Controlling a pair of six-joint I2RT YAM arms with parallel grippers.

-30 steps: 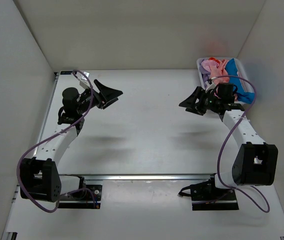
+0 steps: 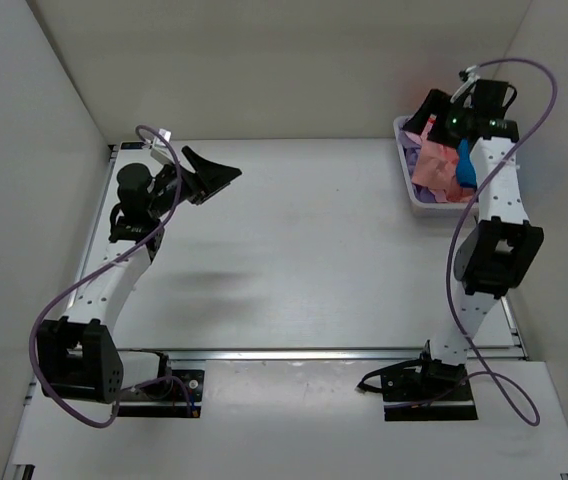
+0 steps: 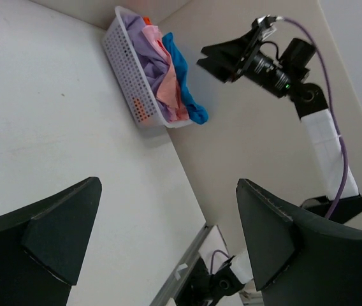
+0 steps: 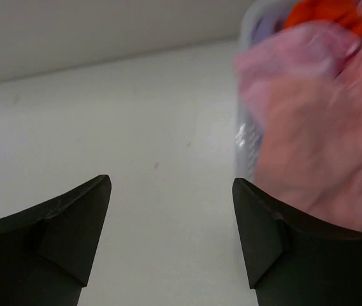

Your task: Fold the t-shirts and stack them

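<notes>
A white plastic basket [image 3: 127, 73] holds crumpled t-shirts: purple [image 3: 146, 51], pink [image 4: 315, 146], orange [image 4: 321, 13] and blue [image 3: 181, 76]. It stands at the back right of the table in the top view. My right gripper [image 2: 424, 115] hangs open over the basket's left side, with pink cloth just beyond its fingers in the blurred right wrist view. My left gripper [image 2: 214, 180] is open over the left part of the table, holding nothing.
The white table [image 2: 294, 250] is bare across the middle and left. Walls enclose it at the back and sides, and a metal rail [image 2: 284, 354] runs along its front edge.
My right arm has swung up and back from the middle right to above the basket. My left arm has shifted slightly toward the left.
</notes>
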